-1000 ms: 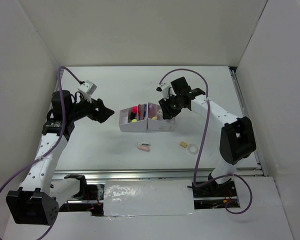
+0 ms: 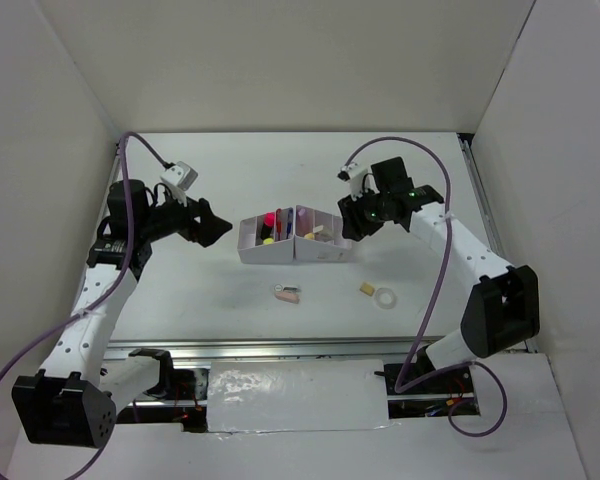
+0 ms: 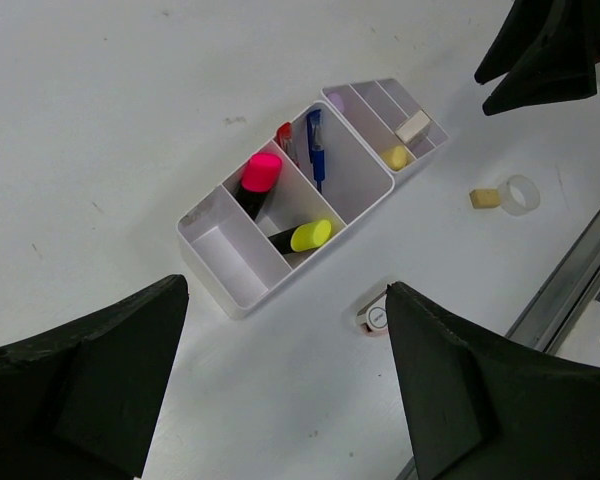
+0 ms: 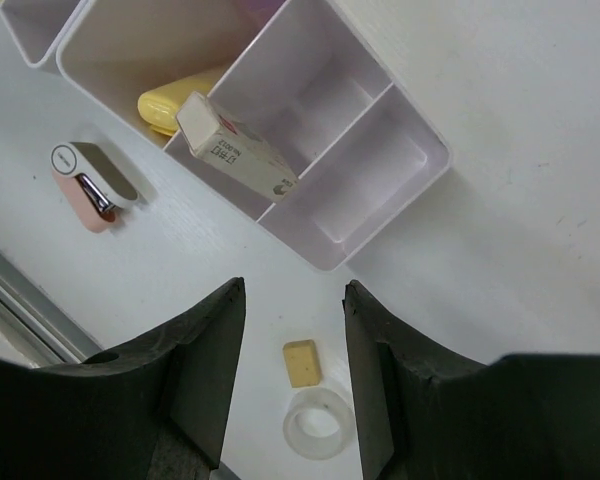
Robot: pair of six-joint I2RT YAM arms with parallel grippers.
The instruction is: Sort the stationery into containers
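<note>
Two divided white containers (image 2: 265, 255) stand mid-table, holding pink and yellow markers, pens, a yellow item and a small white box (image 4: 230, 150). Outside them lie a grey-and-pink stapler-like item (image 4: 85, 200), a yellow block (image 4: 302, 365) and a clear tape ring (image 4: 317, 445). My left gripper (image 2: 215, 228) hangs left of the containers, open and empty. My right gripper (image 2: 352, 225) is just right of the right container, fingers apart with nothing between them; in the right wrist view it points toward the yellow block and ring.
The table's back half and its left front are clear. A metal rail (image 2: 240, 348) runs along the front edge, and walls border the sides and back.
My right gripper has moved right, away from over the right container, where the white box now shows. The left arm is nearly still.
</note>
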